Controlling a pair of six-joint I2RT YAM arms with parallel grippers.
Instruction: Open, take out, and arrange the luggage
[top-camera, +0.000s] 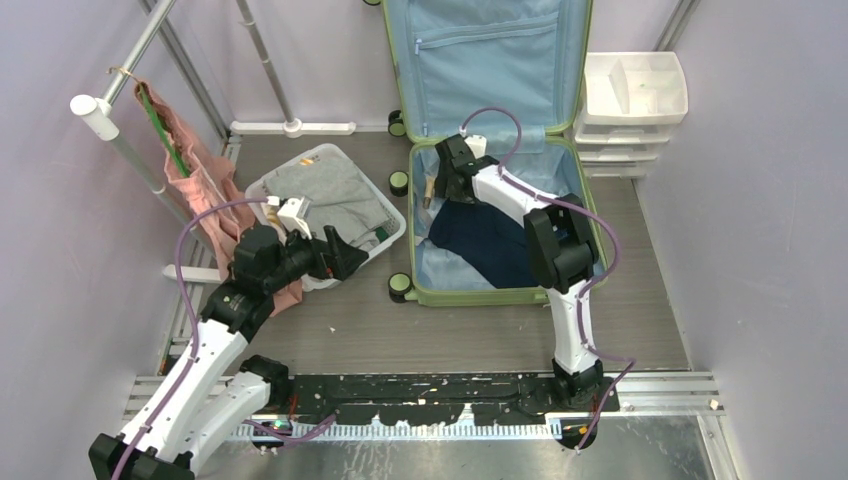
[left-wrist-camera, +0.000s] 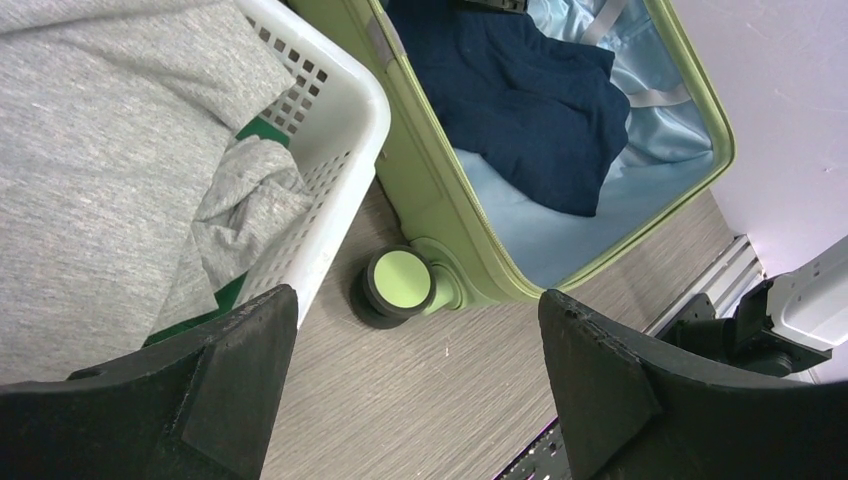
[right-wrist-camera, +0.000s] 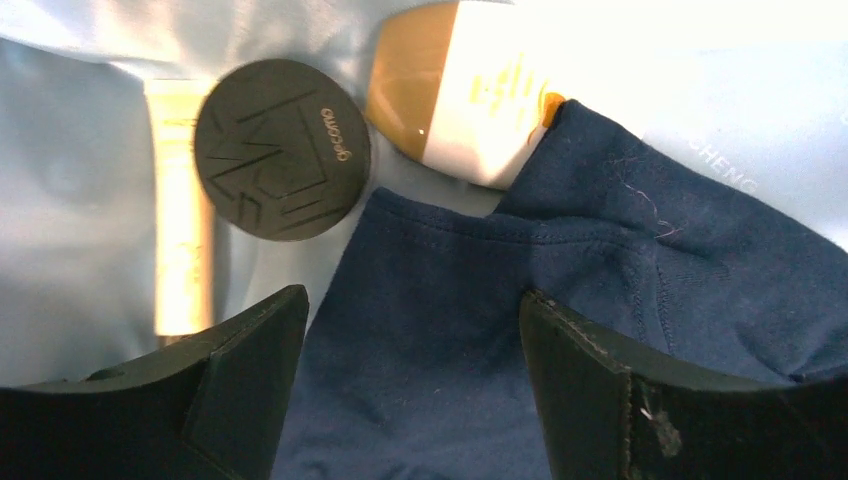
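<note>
The green suitcase (top-camera: 478, 298) lies open, a navy garment (top-camera: 480, 247) (right-wrist-camera: 420, 330) inside. Over its upper left part is my right gripper, part open above the garment's edge, beside a round black jar (right-wrist-camera: 282, 150), a narrow brush-like item (right-wrist-camera: 180, 230) and an orange-and-white bottle (right-wrist-camera: 460, 90). My left gripper stands open above the rim of the white basket (left-wrist-camera: 355, 120), which holds grey cloth (left-wrist-camera: 90, 170); nothing shows between its fingers.
A pink garment (top-camera: 200, 170) hangs on the rack (top-camera: 140, 55) at the left. A white drawer unit (top-camera: 630, 90) stands at the back right. Bare floor (top-camera: 460, 340) lies in front of the suitcase.
</note>
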